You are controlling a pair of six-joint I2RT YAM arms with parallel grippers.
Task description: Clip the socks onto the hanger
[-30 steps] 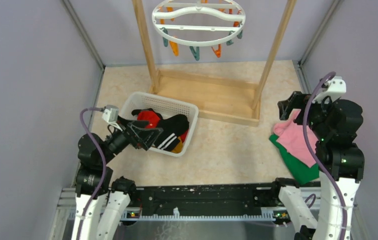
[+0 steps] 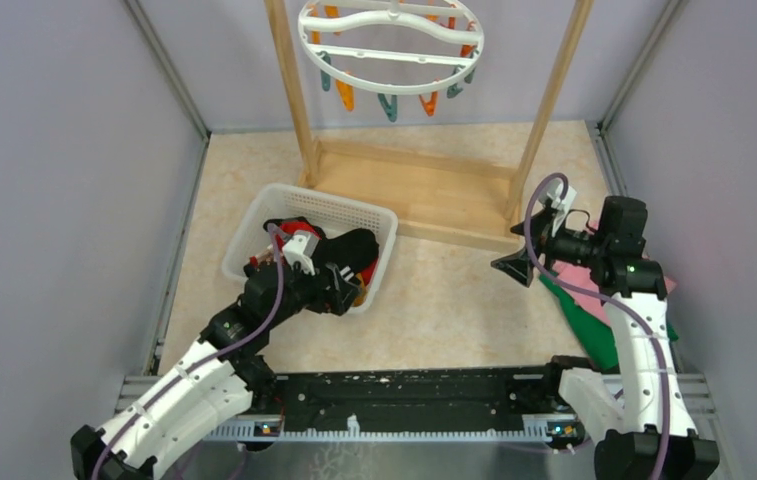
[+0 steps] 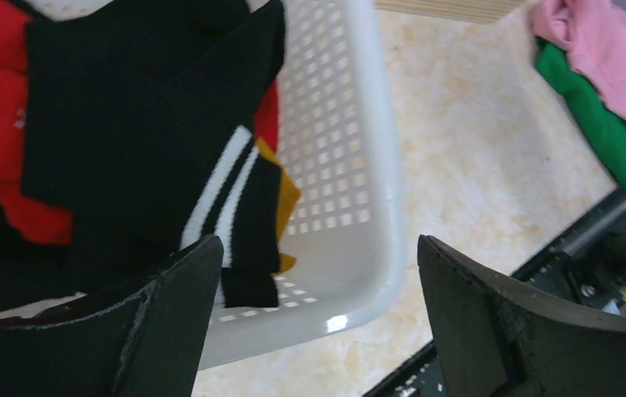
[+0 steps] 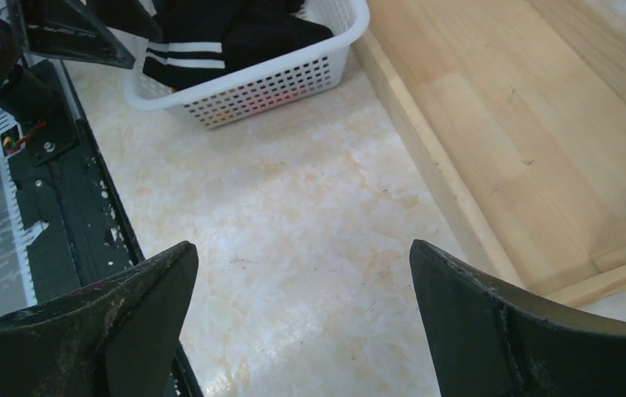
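Black socks [image 3: 144, 124] with white stripes lie piled with red and mustard ones inside the white basket [image 3: 379, 157]. Over the basket's near right part, my left gripper [image 2: 346, 290] stands open, its fingers [image 3: 491, 331] wide apart and empty. The right gripper [image 2: 516, 250] is open too, above the bare table in front of the wooden stand; nothing lies between its fingers. High at the back hangs the round white hanger [image 2: 394, 85], with orange and teal clips [image 2: 344, 95] dangling from its ring.
The wooden stand [image 2: 424, 185] has two posts and a low base behind the basket. A pink cloth [image 3: 615, 58] and a green cloth [image 3: 578, 112] lie at the right, partly under the right arm. The table [image 2: 444, 310] is clear between basket and cloths.
Both arms have moved inward: the left gripper went right and slightly down across the basket, the right one left and down. The hanger has shifted slightly left. The socks remain in the basket.
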